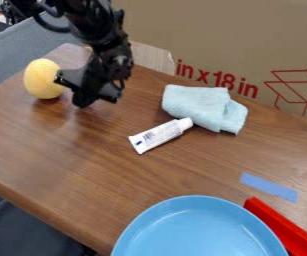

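Observation:
My black gripper (86, 92) is low over the table at the upper left, just to the right of a yellow round object (41, 78) that rests near the table's left part. The fingers look closed, and I see nothing held between them. A white tube (160, 135) lies in the middle of the table, with a folded pale-blue cloth (205, 107) behind it.
A blue plate (196, 235) sits at the front right, beside a red object (284, 228) and a strip of blue tape (268, 186). A cardboard box (256, 40) stands along the back. The table's left middle is clear.

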